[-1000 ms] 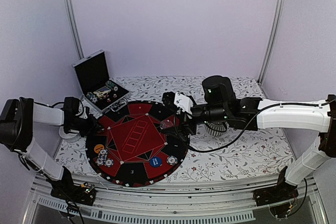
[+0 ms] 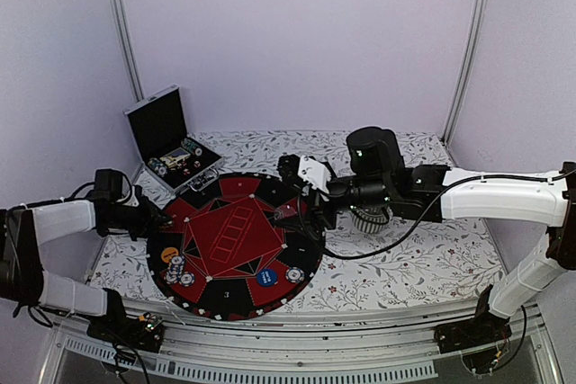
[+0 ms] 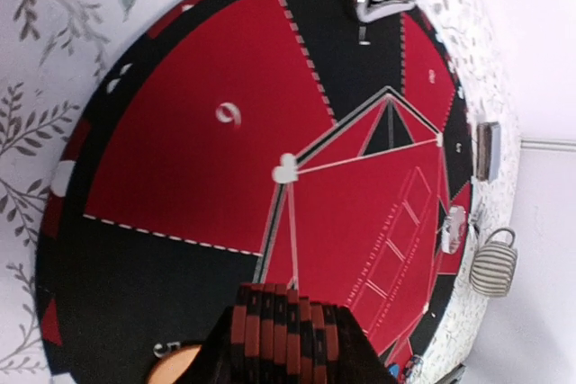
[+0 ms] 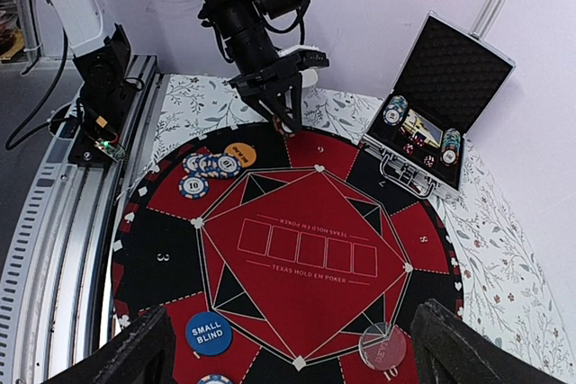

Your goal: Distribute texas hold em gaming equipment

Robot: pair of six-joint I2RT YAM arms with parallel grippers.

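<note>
A stack of red and black chips [image 3: 283, 334] is pinched upright in my left gripper, which is shut on it. That gripper [image 2: 164, 219] hovers at the left edge of the round poker mat [image 4: 337, 204], by the orange blind disc [image 4: 240, 155]. Blue-and-white chips [image 4: 211, 165] lie near that disc. A blue small blind disc [image 4: 208, 334] and a clear dealer disc [image 4: 382, 345] lie on the mat's right side. Above that side my right gripper stands open, its fingers empty.
An open silver case [image 2: 179, 148] holding chips, cards and dice stands at the back left, its edge close to the mat. A striped mug [image 3: 493, 267] sits right of the mat, partly behind the right arm in the top view. The front right of the table is clear.
The left forearm has swung lower and its gripper has shifted slightly over the mat edge with the chip stack. My right arm and the laid-out discs look unmoved.
</note>
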